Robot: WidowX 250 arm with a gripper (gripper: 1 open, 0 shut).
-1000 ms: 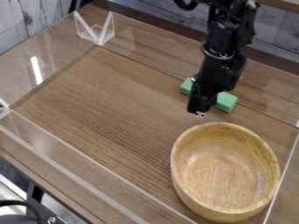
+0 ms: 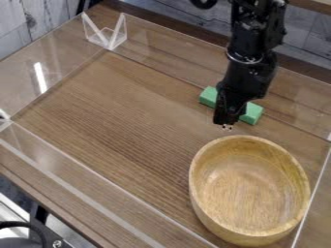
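Observation:
My black gripper (image 2: 225,118) reaches down from the top right over a green block (image 2: 250,111), which lies on the wooden table behind it and is partly hidden by it. The fingertips sit at the block's front left side, low near the table; the gripper looks shut, and I cannot see anything held between its fingers. A round wooden bowl (image 2: 204,189) stands in front, at the lower right.
A clear plastic V-shaped piece (image 2: 107,34) stands at the back left. The left and middle of the table (image 2: 110,116) are bare. A wall runs along the back.
The arm has shifted very slightly; the block and bowl look unmoved.

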